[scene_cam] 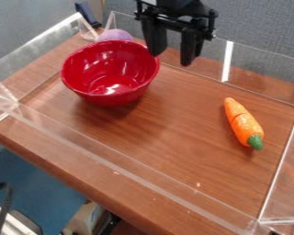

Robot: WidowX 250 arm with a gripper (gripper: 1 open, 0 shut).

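A black gripper (173, 51) hangs at the top centre, its two fingers spread open with nothing between them, just above and right of a red bowl (110, 73). The bowl sits at the left of the wooden table and looks empty. An orange carrot (242, 122) with a green tip lies on the right side of the table. A purple round object (114, 35) is partly hidden behind the bowl.
Clear plastic walls edge the wooden table (156, 156) on its sides. The middle and front of the table are free.
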